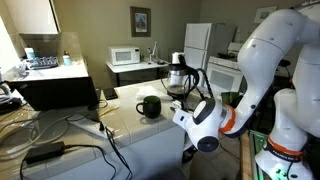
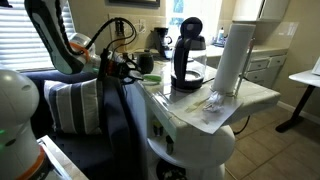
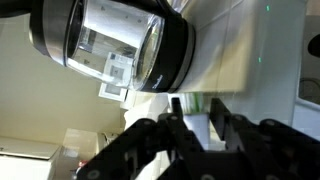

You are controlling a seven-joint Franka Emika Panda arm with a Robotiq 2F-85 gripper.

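Note:
My gripper [image 1: 181, 113] is at the counter's edge, to the right of a black mug [image 1: 149, 106] in the first exterior view. In the second exterior view, my gripper [image 2: 132, 76] is beside a small green item [image 2: 152, 78] on the counter. Dark fingers show low in the wrist view, with a pale, greenish patch [image 3: 197, 121] between them. Whether this patch is held or lies behind the fingers is unclear, as is how far apart the fingers stand. A coffee maker with a glass carafe [image 3: 118, 42] fills the wrist view's upper left.
The black coffee maker [image 2: 187, 55] stands on the counter near a white paper roll [image 2: 233, 58]. Crumpled clear wrapping [image 2: 212, 102] lies in front of them. Black cables [image 1: 112, 143] hang over the counter edge. A microwave [image 1: 125, 55] sits farther back.

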